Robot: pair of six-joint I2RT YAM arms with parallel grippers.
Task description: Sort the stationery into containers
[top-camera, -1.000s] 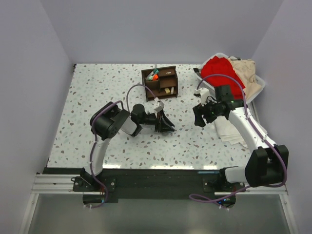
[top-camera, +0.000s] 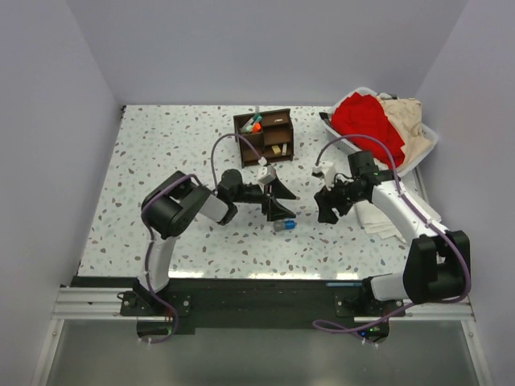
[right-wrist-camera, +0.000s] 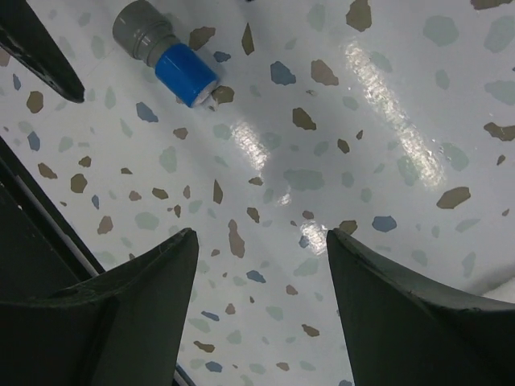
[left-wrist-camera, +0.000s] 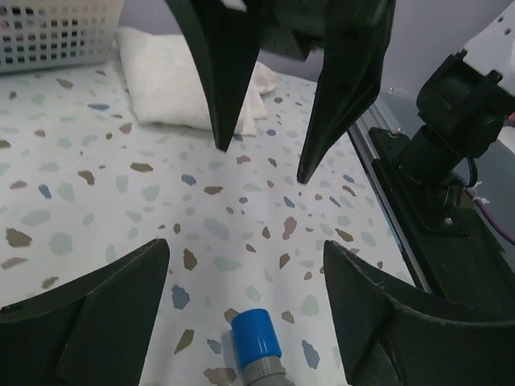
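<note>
A small cylinder, grey at one end and blue at the other [top-camera: 285,226], lies on the speckled table near its front middle. In the left wrist view the blue-ended cylinder [left-wrist-camera: 256,338] shows low between the spread fingers of my left gripper [top-camera: 289,207], which is open and empty. The right wrist view has the same cylinder [right-wrist-camera: 179,66] at upper left, apart from my right gripper [top-camera: 327,208]. That gripper stands open to the right of the cylinder, nothing between its fingers. At the back stands a dark brown compartment box [top-camera: 278,135] with an orange item [top-camera: 257,127] and other small pieces inside.
A white basket [top-camera: 429,138] holding red cloth [top-camera: 368,129] and beige cloth [top-camera: 405,118] occupies the back right. White cloth [top-camera: 378,219] lies in front of it, beneath the right arm. The table's left side is bare.
Just now my left gripper dropped the grey and blue cylinder onto the speckled table. My left gripper, closed around the cylinder's spot before, has spread open, uncovering the cylinder, which now lies slightly nearer the front edge. The right gripper has shifted slightly toward the front.
</note>
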